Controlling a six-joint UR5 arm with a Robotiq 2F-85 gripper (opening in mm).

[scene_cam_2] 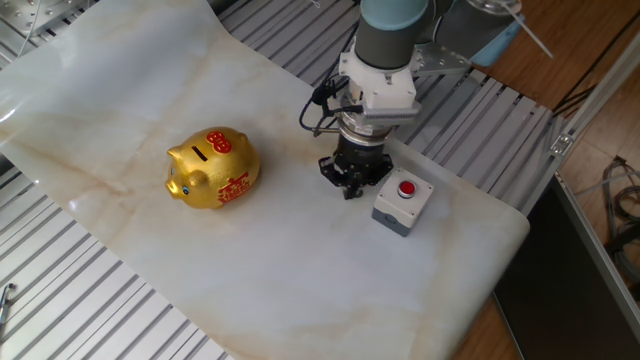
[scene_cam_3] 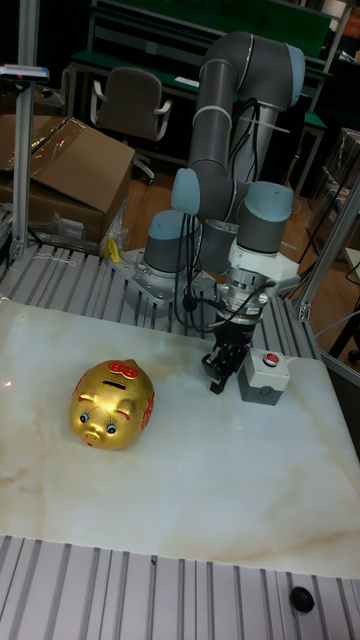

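A golden piggy bank (scene_cam_2: 213, 168) with red markings and a dark coin slot stands on the left part of the pale sheet; it faces the camera in exterior view 3 (scene_cam_3: 111, 403). A white and grey box with a red button (scene_cam_2: 406, 188) sits to the right. Just beside that box, on its piggy-bank side, my black gripper (scene_cam_2: 351, 191) points down, low over the sheet. Its fingertips appear drawn together, with nothing visible between them. Whether they touch the sheet is unclear. In exterior view 3 the gripper (scene_cam_3: 217, 385) is left of the button box (scene_cam_3: 265, 378).
The marbled sheet (scene_cam_2: 300, 270) is bare between the piggy bank and the gripper and toward the front. Slatted metal table (scene_cam_2: 90, 290) shows around it. A small black round object (scene_cam_3: 302, 598) lies on the front slats.
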